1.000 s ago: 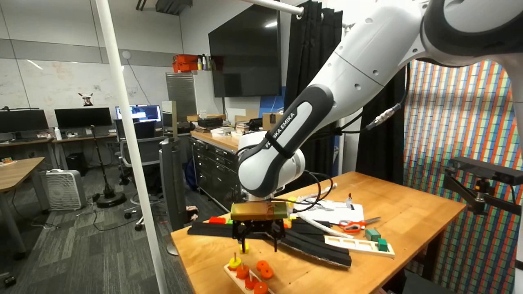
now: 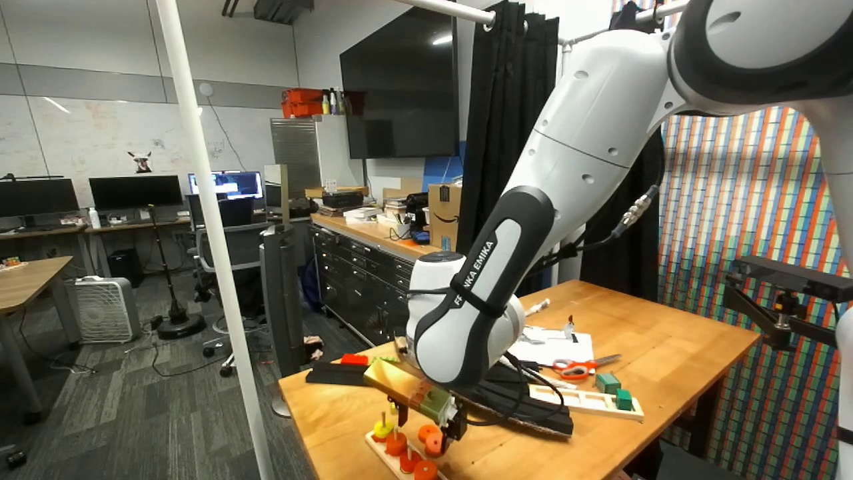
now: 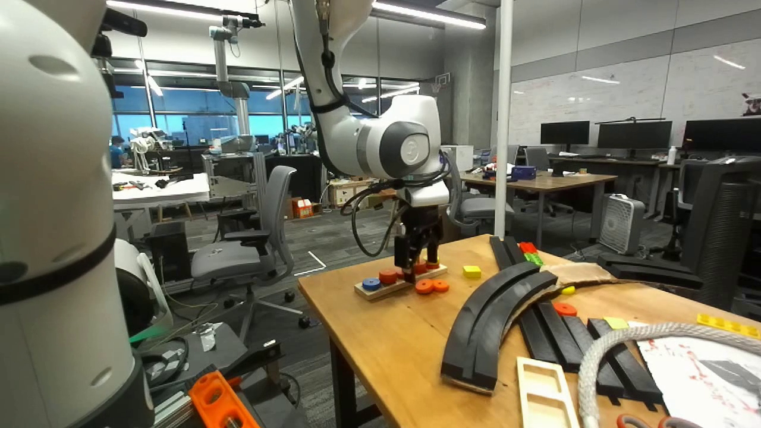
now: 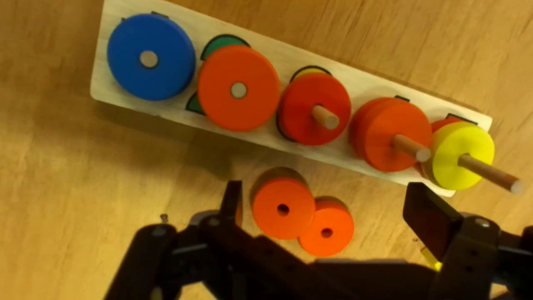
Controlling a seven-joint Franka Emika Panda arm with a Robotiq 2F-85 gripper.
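Observation:
My gripper is open, with its fingers wide apart above the table. Between and below them in the wrist view lie two loose orange discs, one (image 4: 283, 208) overlapping the edge of the other (image 4: 327, 228); neither is held. Beside them runs a wooden peg board (image 4: 182, 120). On its pegs sit a blue disc (image 4: 151, 56), an orange disc (image 4: 238, 88), a red disc (image 4: 315, 108), stacked orange discs (image 4: 390, 135) and, at the end, a yellow disc (image 4: 462, 156) over a red one. In exterior view 2, the gripper (image 3: 419, 270) partly hides the board.
Black curved track pieces (image 3: 492, 314) lie to one side of the board. A yellow block (image 3: 471, 271) rests near the discs. Scissors (image 2: 576, 369) and a pale tray (image 2: 588, 400) are farther off. Bare tabletop shows in front of the board.
The gripper has come down and tilted, and it has turned over the peg board and loose discs. The discs have not visibly moved.

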